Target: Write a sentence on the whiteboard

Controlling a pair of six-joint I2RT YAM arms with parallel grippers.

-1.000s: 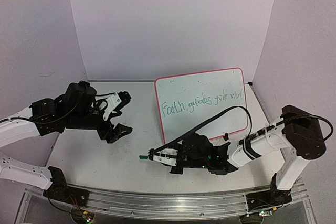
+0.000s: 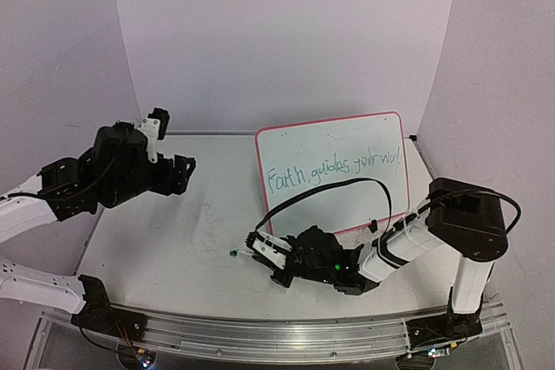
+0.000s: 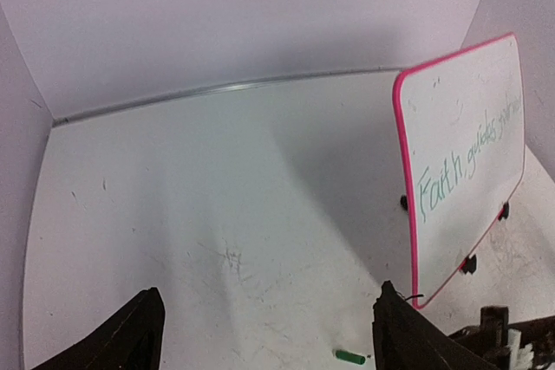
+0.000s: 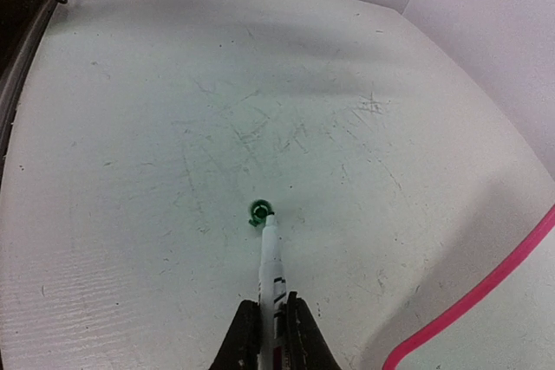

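The whiteboard [image 2: 329, 204] has a pink rim and leans upright on the table. Green handwriting [image 2: 334, 166] on it reads roughly "Faith, guides your way". My right gripper is shut on a white marker [image 4: 270, 266], its bare tip pointing away from the fingers. Just past that tip is a small green cap [image 4: 261, 211], its ring-shaped end facing the marker. In the left wrist view the cap [image 3: 350, 357] is low, right of centre. Left of the board, my left gripper [image 2: 176, 146] hangs open and empty, fingers [image 3: 139, 335] wide apart.
Scuffed white table [image 3: 217, 214] lies bare left of the board. Black feet [image 3: 469, 264] hold the board's lower edge. The right arm [image 2: 403, 244] and its cable cross in front of the board's lower part. A metal rail [image 2: 260, 338] borders the table's front.
My left gripper has drawn back from near the right one, up and left. The green cap, earlier at the right gripper's end, now shows a gap from it.
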